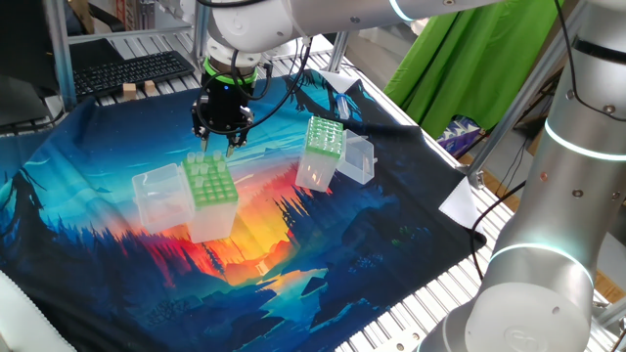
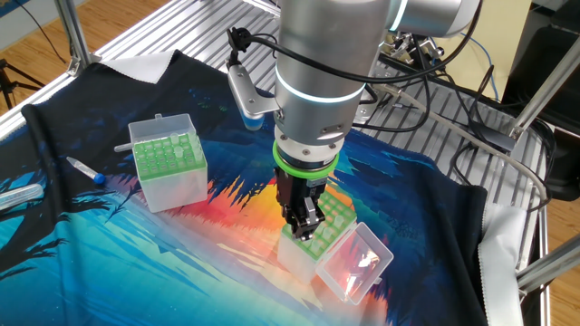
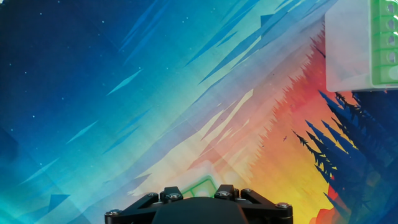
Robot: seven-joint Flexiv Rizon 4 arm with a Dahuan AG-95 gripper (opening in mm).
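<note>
My gripper hangs above the cloth with its two fingers spread and no object visible between them. Just in front of it in exterior view 1 stands a frosted box with a green rack top and a few pale tips at one side; its clear lid is folded open. In exterior view 2 the gripper partly covers that rack. A corner of green rack shows between the fingers in the wrist view. The second box, its green rack holding many clear tips, stands apart with its lid open.
A printed cloth covers the table, with free room in front of both boxes. Beside the second box lies a capped pen. A keyboard and small wooden blocks are at the back left.
</note>
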